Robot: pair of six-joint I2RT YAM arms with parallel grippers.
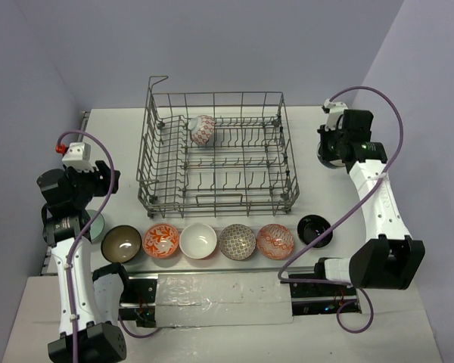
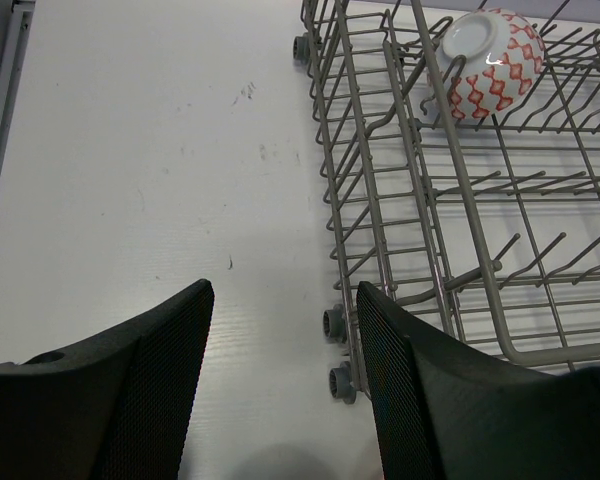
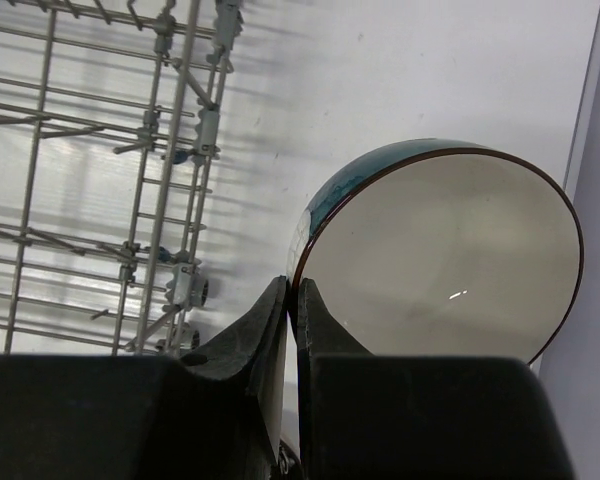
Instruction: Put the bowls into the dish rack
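Note:
The dish rack (image 1: pixel 216 204) fills the middle of the table, a red-and-white patterned bowl (image 1: pixel 202 130) tilted in its back left part. My right gripper is shut on the rim of a blue bowl (image 3: pixel 440 250) with pale inside and brown edge, right of the rack. My left gripper stands open at the rack's left, nothing between its fingers. Along the front lie a light green bowl (image 1: pixel 96 225), brown bowl (image 1: pixel 121 243), orange floral bowl (image 1: pixel 160 241), white bowl (image 1: pixel 198 240), grey patterned bowl (image 1: pixel 237 242), red patterned bowl (image 1: pixel 275 241) and black bowl (image 1: pixel 315 231).
Walls stand at the back and both sides. Bare table (image 2: pixel 150 170) shows left of the rack. Much of the rack's middle, front and right is empty. A purple cable loops over each arm.

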